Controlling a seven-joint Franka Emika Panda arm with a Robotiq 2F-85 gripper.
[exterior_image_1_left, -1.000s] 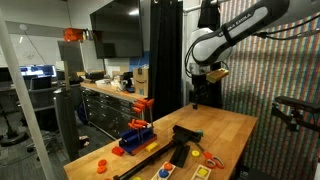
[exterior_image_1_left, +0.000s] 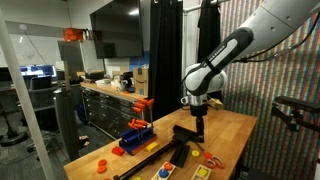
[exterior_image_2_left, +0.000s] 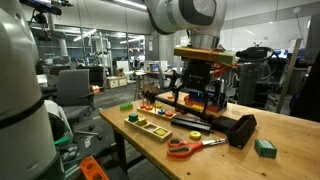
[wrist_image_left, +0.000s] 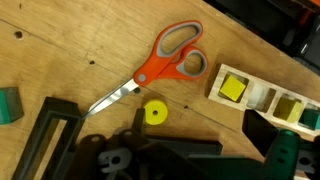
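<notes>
My gripper stands open, nothing held between its wide-set fingers. In exterior view 2 the gripper (exterior_image_2_left: 197, 98) hangs above the table items. Below it in the wrist view lie scissors (wrist_image_left: 148, 72) with orange handles, blades toward the lower left. Close to the blades is a round yellow piece (wrist_image_left: 155, 111). To the right, a pale wooden tray (wrist_image_left: 217, 88) holds a yellow block (wrist_image_left: 233, 87) and other small pieces, partly covered by a finger. A black open box (exterior_image_2_left: 241, 131) sits on the table beyond the scissors (exterior_image_2_left: 184, 150).
A green block (exterior_image_2_left: 265, 149) lies near the black box. Blue racks (exterior_image_1_left: 135, 137) and several red and yellow pieces occupy the table's other end. A long dark bar (exterior_image_1_left: 147, 160) lies near the middle. Bare tabletop (exterior_image_1_left: 228, 122) extends behind the gripper.
The arm has come down and the gripper has dropped from high over the bare tabletop to closer above the items around the black box. The table items look unmoved.
</notes>
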